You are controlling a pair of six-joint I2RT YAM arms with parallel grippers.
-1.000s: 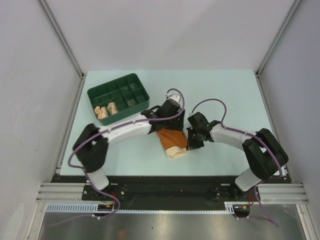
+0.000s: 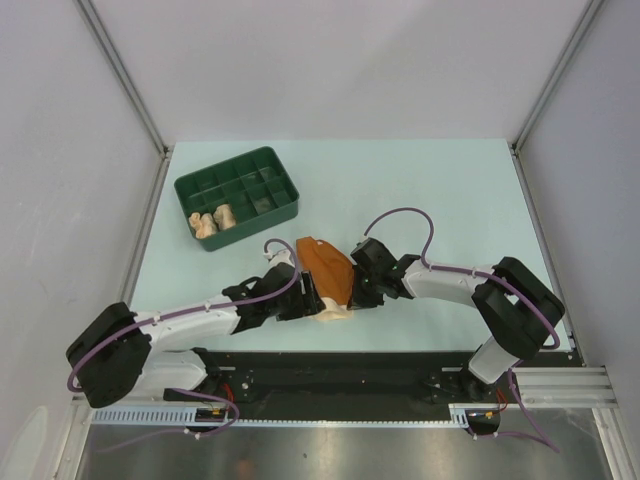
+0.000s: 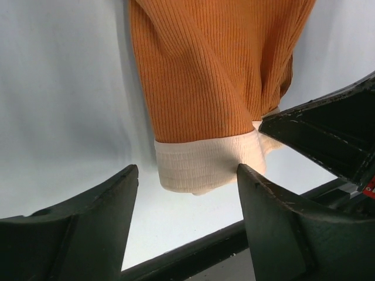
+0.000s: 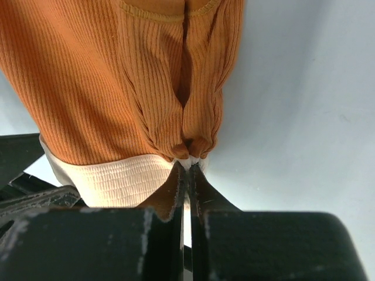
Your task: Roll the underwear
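Note:
Orange underwear [image 2: 323, 265] with a cream waistband lies on the pale table, its long side folded into ridges in the right wrist view. My left gripper stands open over the waistband end, nothing held between its fingers. My right gripper is shut at the junction of orange cloth and waistband on the folded edge, with cloth bunched at its tips. In the left wrist view the right gripper's black body covers part of that edge.
A green divided box [image 2: 270, 170] with several rolled beige items [image 2: 212, 222] sits at back left. The table's near edge is just below both grippers. The back right of the table [image 2: 430, 190] is clear.
Compared with a second ago, the underwear and both grippers have shifted left; the left gripper has also come down toward the waistband end.

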